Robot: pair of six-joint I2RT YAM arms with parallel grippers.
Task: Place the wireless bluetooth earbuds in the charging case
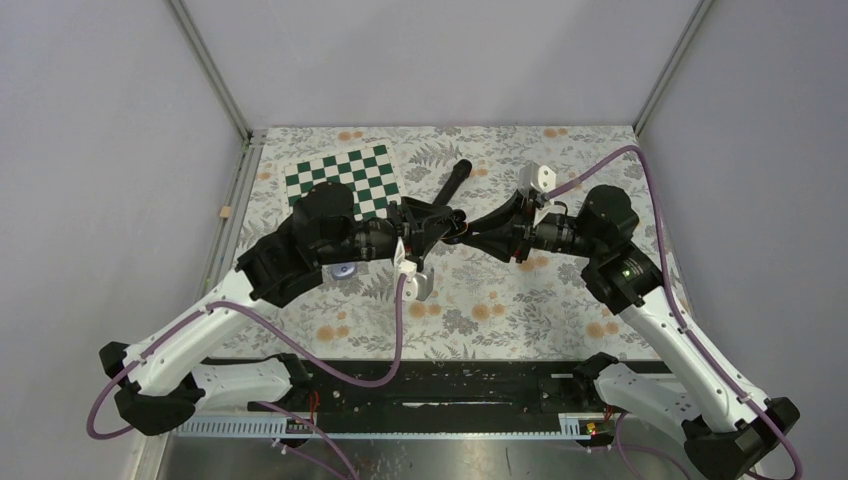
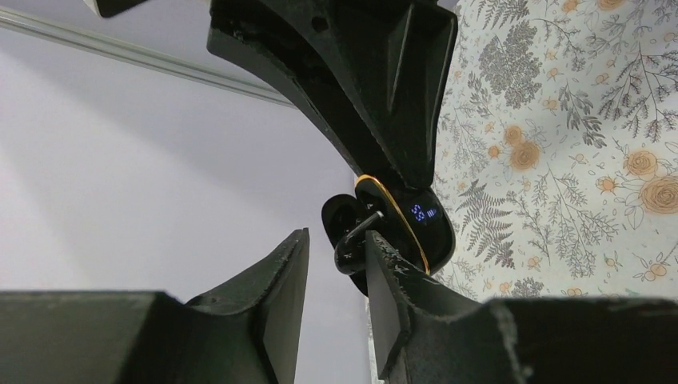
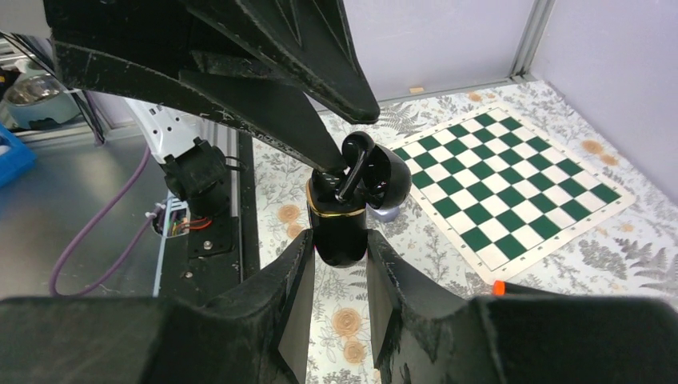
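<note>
The black charging case (image 3: 339, 232), with a gold rim and lit display (image 2: 424, 214), is held between the fingertips of my right gripper. Its lid (image 3: 389, 178) stands open. A black earbud (image 2: 350, 254) with its stem lies at the case's opening. My left gripper has its fingers part open around that earbud, close against the case; whether they touch it I cannot tell. In the top view both grippers meet over the middle of the table, hiding most of the case.
A green-and-white checkerboard (image 1: 340, 175) lies at the back left, a dark cylinder (image 1: 455, 177) behind the grippers, and a small light object (image 1: 343, 270) beside the left arm. The right side of the floral mat is mostly clear.
</note>
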